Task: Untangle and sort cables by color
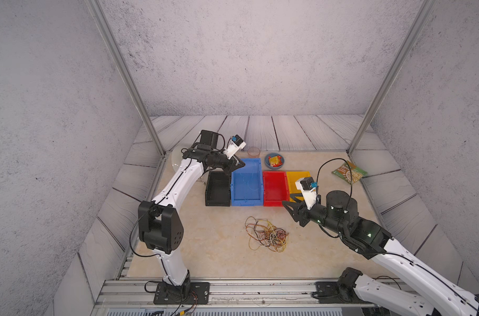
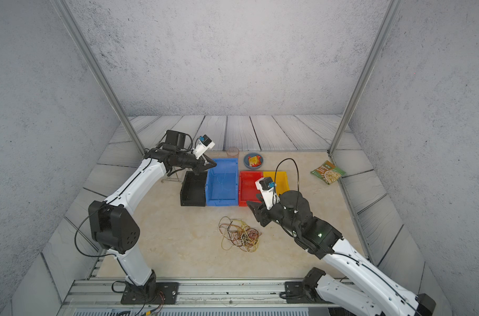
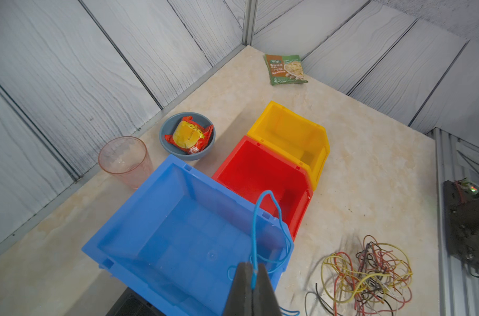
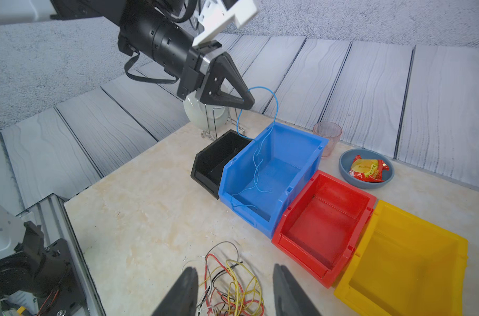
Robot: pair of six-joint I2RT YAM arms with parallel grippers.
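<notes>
My left gripper is shut on a light blue cable [image 3: 254, 231] above the blue bin [image 3: 197, 237]. In the right wrist view, that cable loops up from the left fingertips and its lower strands hang into the blue bin. A tangle of yellow, red, black and grey cables [image 1: 268, 235] lies on the table in front of the bins. My right gripper stands open and empty above and beside the tangle, near the red bin [image 4: 323, 223]. Beside the red bin sits the yellow bin [image 4: 408, 258], while the black bin [image 4: 213, 166] adjoins the blue one's left.
Behind the bins stand a clear pink cup [image 3: 126, 158] and a grey bowl [image 3: 168, 129] holding a red-yellow packet. A green packet [image 1: 349, 171] lies at the far right. A plate rack [image 4: 215, 121] is behind the black bin. The front left table is bare.
</notes>
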